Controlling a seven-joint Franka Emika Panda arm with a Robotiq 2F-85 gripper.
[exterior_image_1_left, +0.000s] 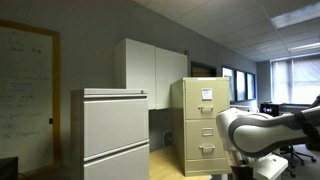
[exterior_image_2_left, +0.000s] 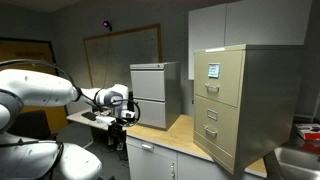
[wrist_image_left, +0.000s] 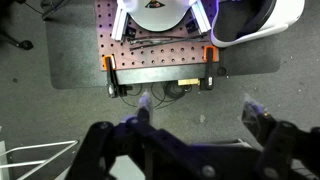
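Observation:
My gripper shows at the bottom of the wrist view, its two dark fingers standing wide apart with nothing between them. Below it is dark grey floor, with the edge of a perforated metal plate (wrist_image_left: 160, 74) ahead. From the right, the white arm (exterior_image_1_left: 250, 132) reaches into exterior view 1; the gripper there is mostly cut off. A grey filing cabinet (exterior_image_2_left: 151, 112) and a tan file cabinet (exterior_image_2_left: 214, 101) stand on a wooden counter (exterior_image_2_left: 180, 130), both with their drawers closed. No contact between gripper and cabinets shows.
Orange-and-black clamps hold the plate's edge, with cables (wrist_image_left: 172, 92) hanging below. A white-and-black object (wrist_image_left: 259, 20) sits at the top right of the wrist view. White wall cupboards (exterior_image_1_left: 150, 66) hang behind the cabinets. Part of a light metal frame (wrist_image_left: 35, 155) is at lower left.

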